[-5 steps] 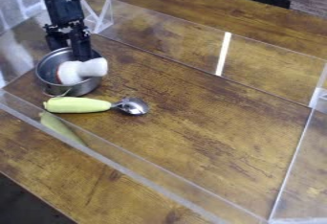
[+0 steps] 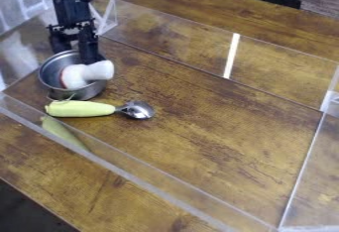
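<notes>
My black gripper point(image 2: 77, 48) hangs at the upper left, low over the back rim of a steel pot point(image 2: 71, 89). Its fingers are dark and hard to make out, and appear apart with nothing clearly held. Inside the pot lies a white cylindrical object point(image 2: 93, 71) with a reddish part at its left. In front of the pot lies a metal spoon point(image 2: 138, 110) with a thick pale yellow handle.
Clear plastic walls point(image 2: 310, 167) border the wooden work surface point(image 2: 212, 137). The middle and right of this area are clear. A dark slot sits in the wood at the back.
</notes>
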